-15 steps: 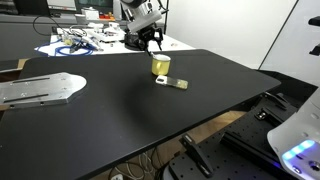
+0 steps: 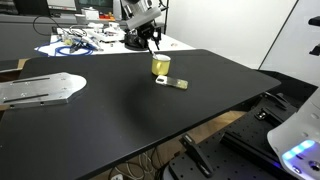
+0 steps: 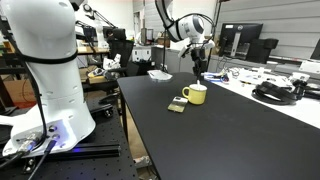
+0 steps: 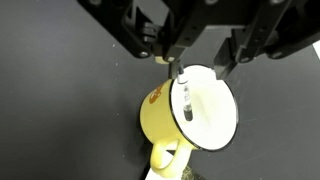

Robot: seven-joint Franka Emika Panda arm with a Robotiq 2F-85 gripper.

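A yellow mug (image 2: 160, 64) with a white inside stands upright on the dark table; exterior view 2 also shows the mug (image 3: 194, 94). In the wrist view the mug (image 4: 160, 122) has a dark rim and its handle toward the bottom. A slim marker (image 4: 185, 100) leans inside it, its upper end close to one finger of my gripper. Just above the mug's rim hangs my gripper, its fingers apart. The wrist view does not show the marker clasped; whether a finger touches it I cannot tell.
Beside the mug lies a small flat block (image 2: 172, 83), with a greenish face in exterior view 2 (image 3: 178, 103). A pale metal plate (image 2: 42, 88) rests at the left of the table. Much of the dark tabletop (image 2: 120, 125) is clear.
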